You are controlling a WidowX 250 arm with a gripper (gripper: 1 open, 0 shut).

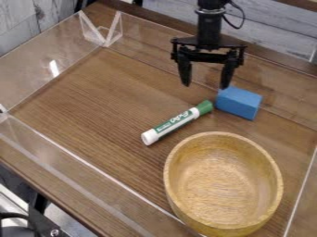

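My black gripper (207,67) is at the top centre of the camera view, above the wooden surface, its two fingers apart with nothing seen between them. Just below and right of it lies a blue block (239,103). A white tube with a green cap at its upper right end lies diagonally in the middle, below the gripper and left of the block.
A large tan round wooden bowl (223,213) fills the lower right. The left half of the wooden surface (87,102) is clear, bordered by transparent walls. Dark cables show at the bottom left corner.
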